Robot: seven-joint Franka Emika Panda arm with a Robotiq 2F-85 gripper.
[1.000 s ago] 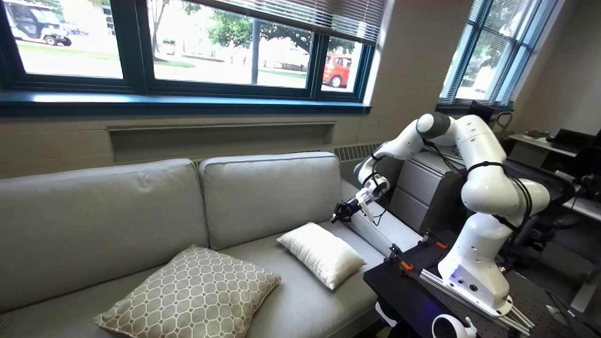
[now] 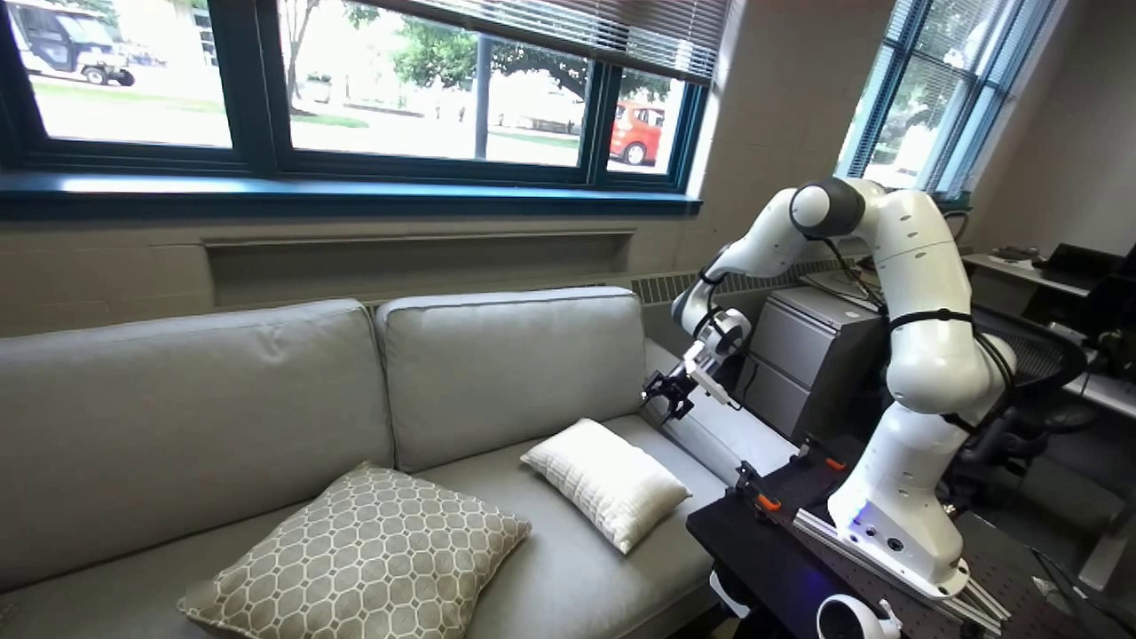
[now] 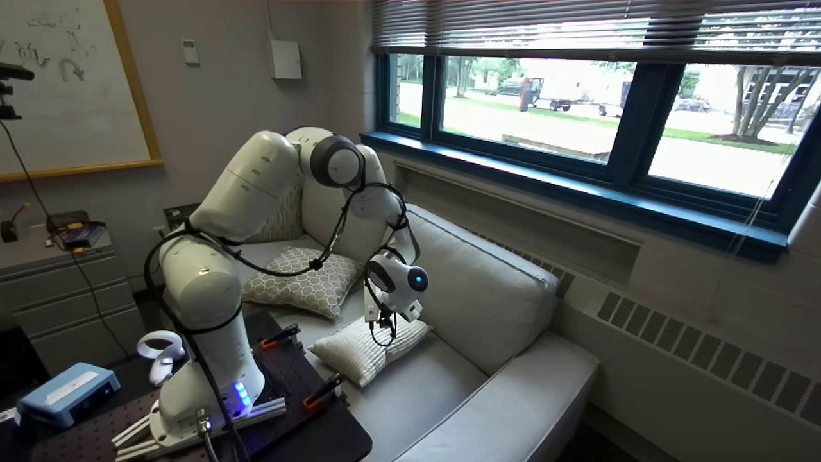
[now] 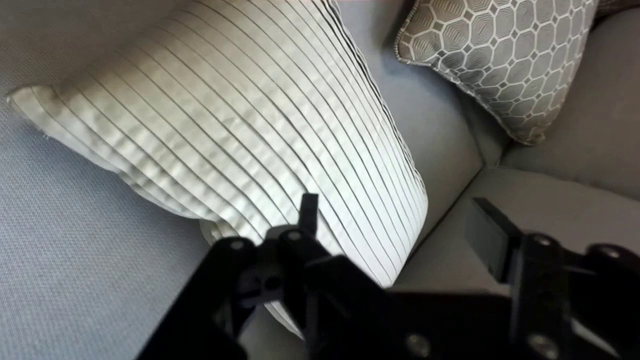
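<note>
The white ribbed pillow (image 2: 609,481) lies on the couch seat and fills much of the wrist view, its dark-lined ribs running diagonally. My gripper (image 2: 659,405) hangs above the seat near the couch's right arm, to the back right of that pillow and apart from it in exterior view 1. Seen from the wrist, the gripper has its fingers spread wide, with nothing held between them. One fingertip (image 4: 308,215) overlaps the pillow's image, while the other finger (image 4: 495,237) shows against the couch. In exterior view 2 the arm partly hides the fingers.
A larger patterned pillow (image 2: 373,554) lies to the left on the grey couch (image 2: 511,357). The couch armrest (image 2: 724,426) and a filing cabinet (image 2: 793,351) stand close to the arm. Clamps (image 2: 758,490) sit on the black table edge.
My gripper has risen and shifted slightly right, and its fingers look wider apart. The arm's elbow has come up. The white pillow has hardly moved.
</note>
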